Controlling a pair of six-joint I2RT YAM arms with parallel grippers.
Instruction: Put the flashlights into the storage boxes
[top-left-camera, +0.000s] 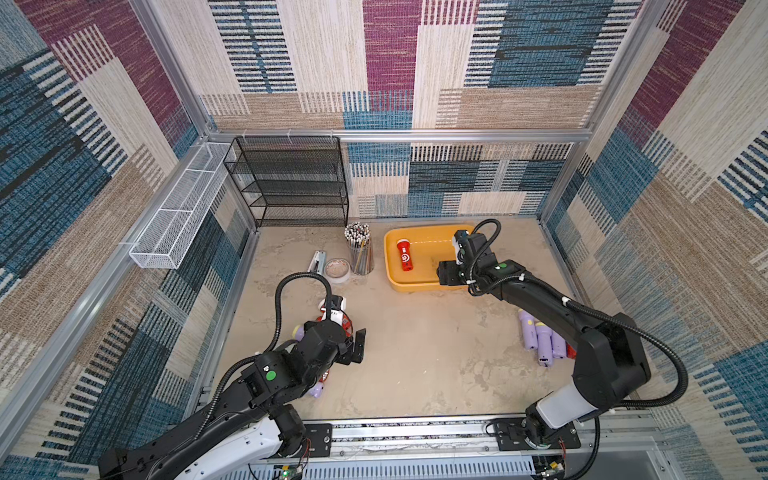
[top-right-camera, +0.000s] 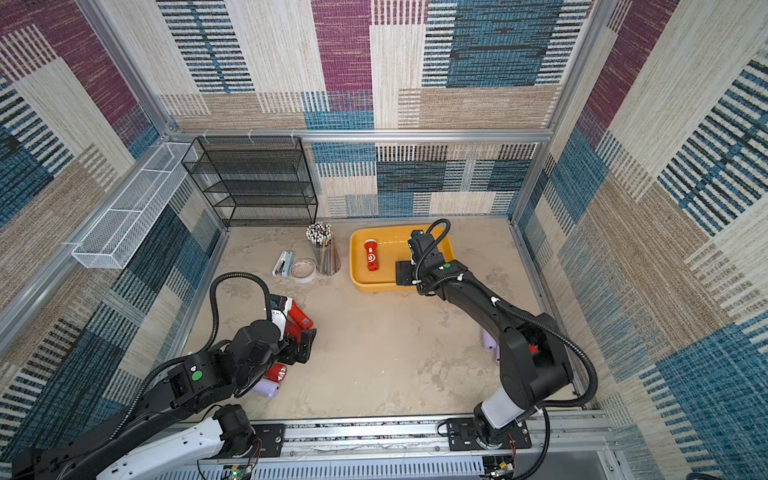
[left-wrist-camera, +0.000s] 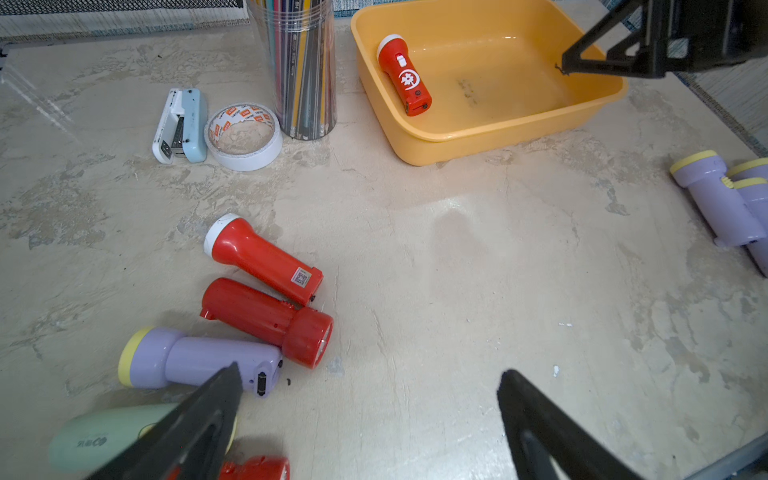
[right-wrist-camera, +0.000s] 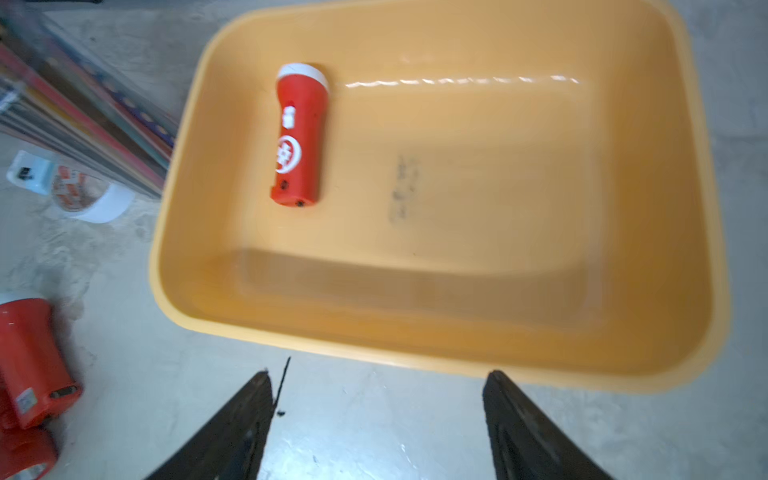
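Note:
One red flashlight (right-wrist-camera: 300, 140) lies inside the yellow box (left-wrist-camera: 496, 132), near its left wall. My right gripper hangs over the box's front side, its fingers apart with nothing between them. Above the left part of the table, my left gripper is open and empty. Below and left of it in its wrist view lie a red flashlight (left-wrist-camera: 268, 260), a second red flashlight (left-wrist-camera: 272, 320), a purple flashlight (left-wrist-camera: 204, 360), a green flashlight (left-wrist-camera: 112, 436) and part of another red one. At the right are several purple flashlights (top-left-camera: 544, 344) and a partly hidden red one.
Behind the left flashlights stand a stapler (left-wrist-camera: 182, 124), a tape roll (left-wrist-camera: 248, 156) and a clear cup (left-wrist-camera: 300, 72) of pencils close to the box. A black wire rack (top-left-camera: 292, 184) is at the back left. Mid-table is clear.

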